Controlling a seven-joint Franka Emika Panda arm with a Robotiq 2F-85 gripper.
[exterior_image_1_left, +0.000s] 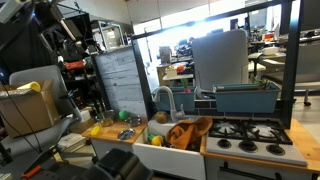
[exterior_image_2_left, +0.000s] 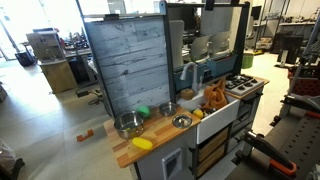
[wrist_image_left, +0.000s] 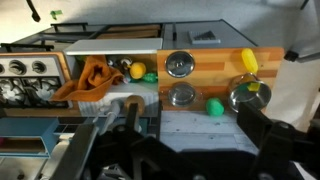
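My gripper stands open high above the counter. Its dark fingers show along the bottom of the wrist view, apart and with nothing seen between them. Below is a wooden counter (wrist_image_left: 215, 75) bearing two small metal bowls (wrist_image_left: 180, 63), a larger metal pot (exterior_image_2_left: 129, 124), a green item (wrist_image_left: 215, 107) and a yellow item (wrist_image_left: 249, 61). Beside it, the white sink (exterior_image_1_left: 150, 157) contains an orange-brown cloth-like thing (wrist_image_left: 97, 76) and an orange-yellow round item (wrist_image_left: 137, 70).
A faucet (exterior_image_1_left: 171, 98) rises behind the sink. The black stove burners (exterior_image_1_left: 247, 130) lie to its right in exterior view 1. A grey wooden panel (exterior_image_2_left: 134, 78) stands upright behind the counter, and dark posts frame the set.
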